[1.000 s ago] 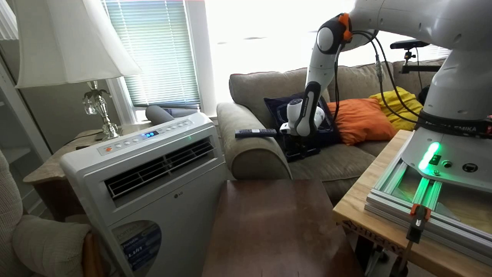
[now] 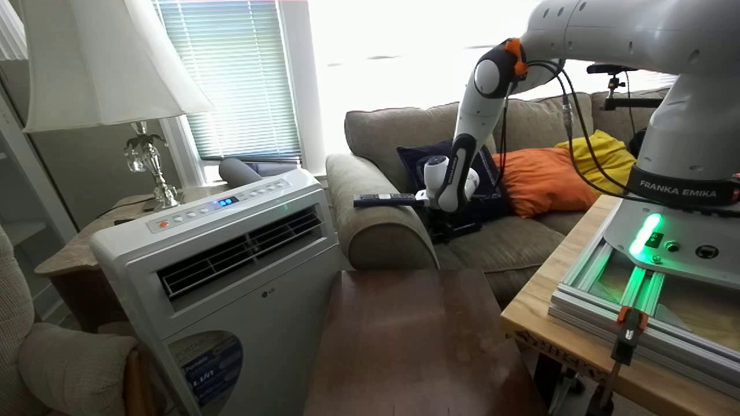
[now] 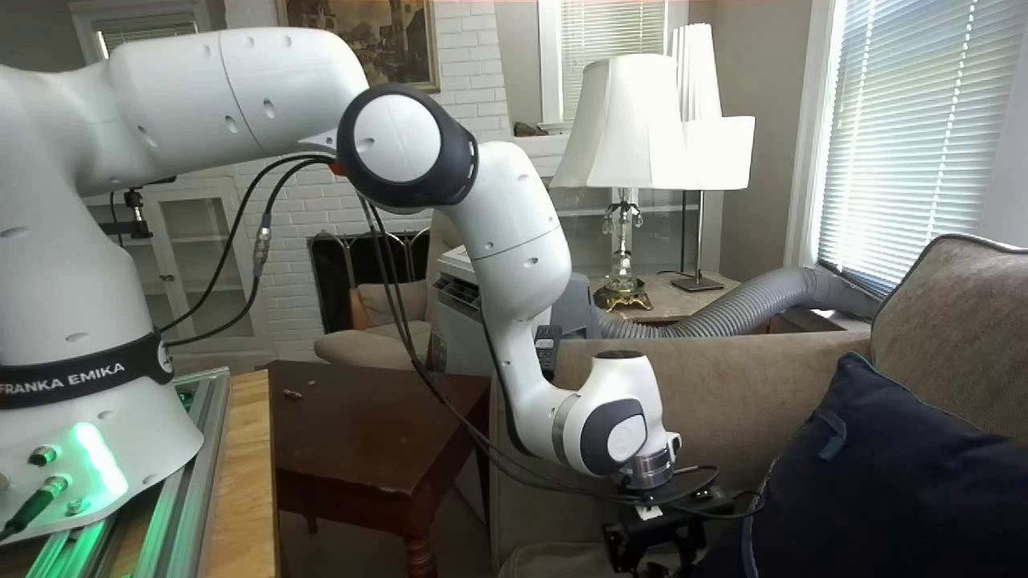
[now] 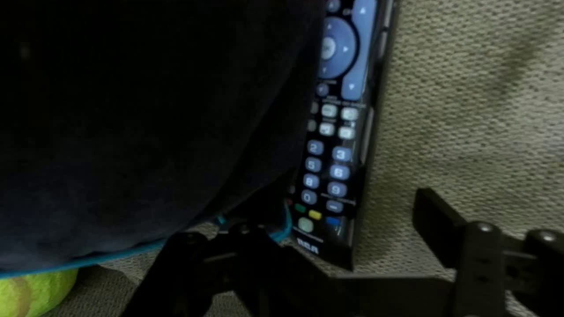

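A black RCA remote (image 4: 338, 158) with blue and white buttons lies on the couch fabric in the wrist view, its left edge against and partly under a dark pillow (image 4: 158, 116). My gripper is open, one dark finger to the left of the remote's lower end and the other finger (image 4: 436, 224) apart from it on the right. In exterior view 1 the gripper (image 2: 451, 229) is low over the seat, just inside the armrest. A second dark remote (image 2: 385, 200) rests on top of that armrest (image 2: 378, 232).
A yellow-green ball (image 4: 37, 293) sits beyond the pillow's teal edge. Orange (image 2: 544, 180) and yellow (image 2: 600, 163) cushions fill the seat farther along. The brown table (image 2: 420, 340) is bare in exterior view 1; a white air conditioner (image 2: 277, 291) stands beside it.
My arm has come down and shifted slightly left in exterior view 1, bringing the gripper closer to the seat and armrest. The remote on the armrest has stayed put.
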